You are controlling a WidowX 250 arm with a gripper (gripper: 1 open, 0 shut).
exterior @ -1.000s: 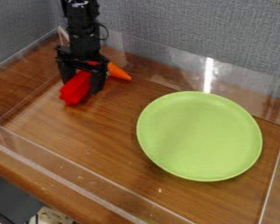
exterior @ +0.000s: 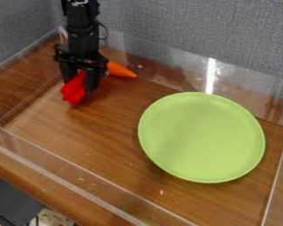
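Observation:
In the camera view, my black gripper is at the back left of the wooden table, down around a red object and shut on it. The object is partly hidden by the fingers. An orange carrot lies just behind and right of the gripper, its left part hidden. A large green plate lies on the right half of the table.
Grey walls with clear panels bound the table at the back and left. The front left and middle of the table are bare.
My gripper has shifted slightly left and up in the view over the last second. The plate has not moved.

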